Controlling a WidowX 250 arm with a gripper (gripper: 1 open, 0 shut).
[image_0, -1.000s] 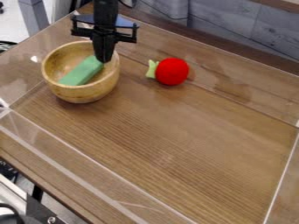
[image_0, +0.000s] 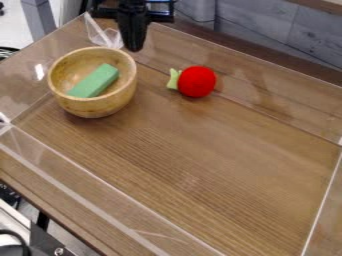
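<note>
A wooden bowl (image_0: 120, 95) stands on the left of the table with a green block (image_0: 94, 79) lying in it. To its right are a red round object (image_0: 197, 81) and a small light green piece touching it on the left. The dark gripper (image_0: 132, 34) is at the top of the view, above and behind the bowl. It looks shut, with nothing seen between its fingers, though it is small and partly out of frame.
The wooden table (image_0: 201, 180) is clear across its right and front. A raised wooden edge runs along the back right. Some clear, shiny material sits behind the bowl. Dark cables hang at the lower left.
The gripper has risen from over the bowl and moved back toward the top of the view. The green block stays in the bowl.
</note>
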